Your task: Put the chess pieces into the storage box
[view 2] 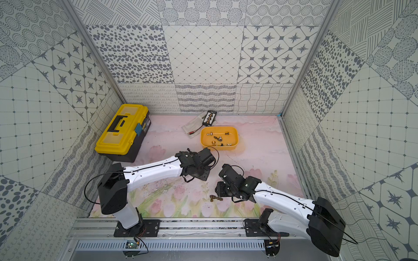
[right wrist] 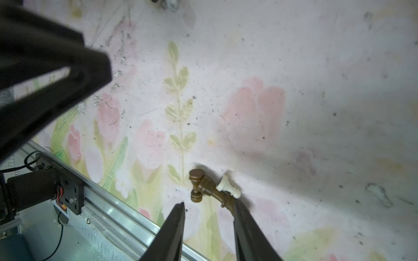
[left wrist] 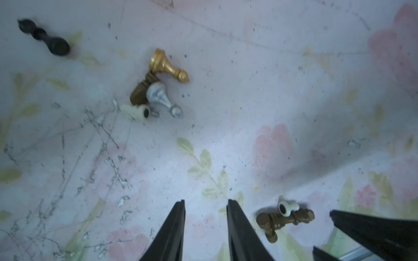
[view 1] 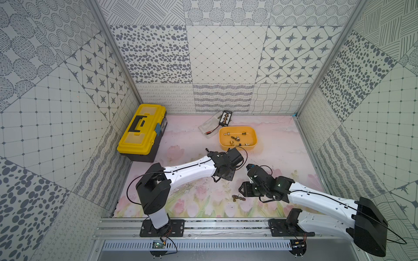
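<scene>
An orange box (view 1: 250, 136) at the back centre holds several chess pieces. My left gripper hangs over the table, part open and empty. In the left wrist view a cluster has a gold piece (left wrist: 164, 64), a silver piece (left wrist: 157, 93), a brown and a cream piece; a black piece (left wrist: 57, 45) lies apart. My right gripper stands open above brown pieces (right wrist: 206, 187) and a small white piece (right wrist: 228, 187) lying near the front edge.
A yellow toolbox (view 1: 142, 128) stands at the back left. A phone-like framed object (view 2: 209, 117) and a clear bag lie behind the orange box. The front rail borders the table; the right side is largely clear.
</scene>
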